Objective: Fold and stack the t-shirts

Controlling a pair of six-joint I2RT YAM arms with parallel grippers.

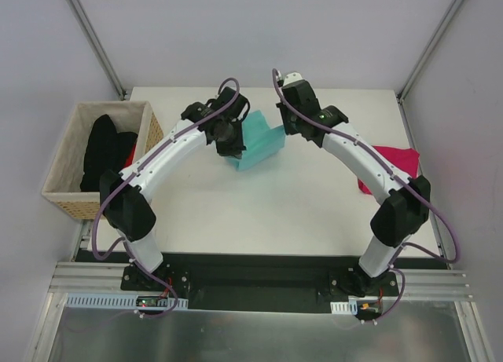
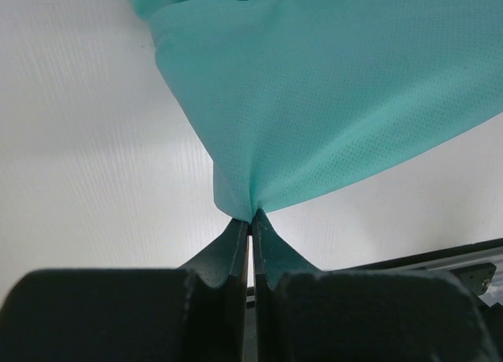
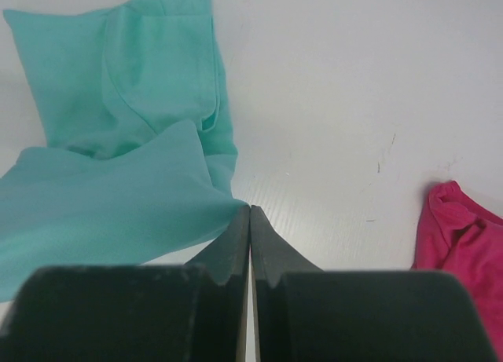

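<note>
A teal shirt (image 1: 259,146) is stretched between my grippers near the middle of the table (image 1: 314,205), part of it lifted, part lying behind. My left gripper is shut on a gathered corner of it, which hangs from the fingertips in the left wrist view. My right gripper is shut on another corner at the right end of the lifted section. Behind that, a flatter teal layer (image 3: 157,63) rests on the white table.
A basket (image 1: 59,166) with black and red cloth stands at the left. A red shirt (image 1: 393,162) lies at the right. The table's front is clear.
</note>
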